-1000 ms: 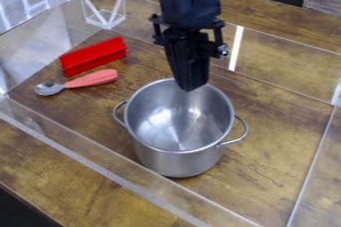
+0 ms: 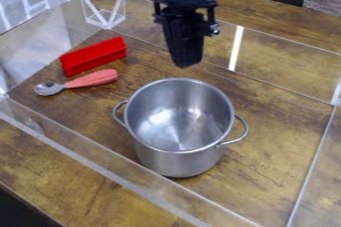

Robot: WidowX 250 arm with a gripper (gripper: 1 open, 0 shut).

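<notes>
A steel pot with two side handles stands empty on the wooden table. My dark gripper hangs above and behind it, clear of the rim and pointing down. Its fingertips look shut, with nothing visible between them. To the left of the pot lie a red block and a spoon with a pinkish-red handle.
Clear plastic panels surround the work area on the wooden table. The table is bare to the right of the pot and behind it.
My gripper has risen away from the pot, upward in the view. The pot, red block and spoon have not moved.
</notes>
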